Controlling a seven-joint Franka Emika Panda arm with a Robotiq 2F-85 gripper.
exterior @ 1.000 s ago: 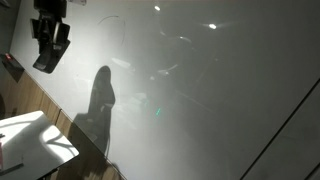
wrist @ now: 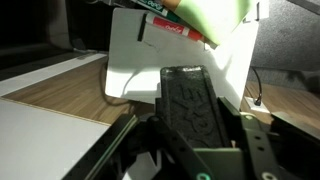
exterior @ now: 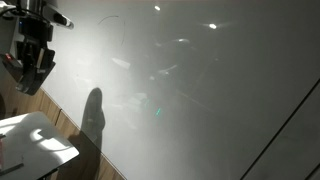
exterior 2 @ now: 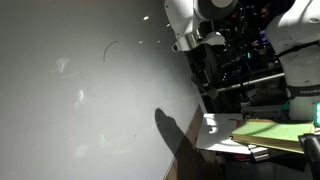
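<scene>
In the wrist view a dark, block-shaped object (wrist: 190,92), which looks like a whiteboard eraser, is held between the fingers of my gripper. The gripper is shut on it. Exterior view 1 has the gripper (exterior: 32,72) at the upper left, in front of the whiteboard (exterior: 190,80) and above the white tray (exterior: 35,145). Exterior view 2 shows the dark gripper (exterior 2: 208,72) above the small white surface, its fingers hard to make out. A small green mark (exterior: 157,111) shows on the whiteboard.
On the white tray (wrist: 135,65) in the wrist view lie a red-and-white marker (wrist: 172,26) and a green and tan item (wrist: 215,14). A wooden strip (wrist: 55,92) runs beside the board's edge. A thin cable (wrist: 257,88) hangs right of the tray.
In exterior view 1 the gripper has moved left and down, toward the side where the tray stands. Its shadow on the board has shifted left and narrowed.
</scene>
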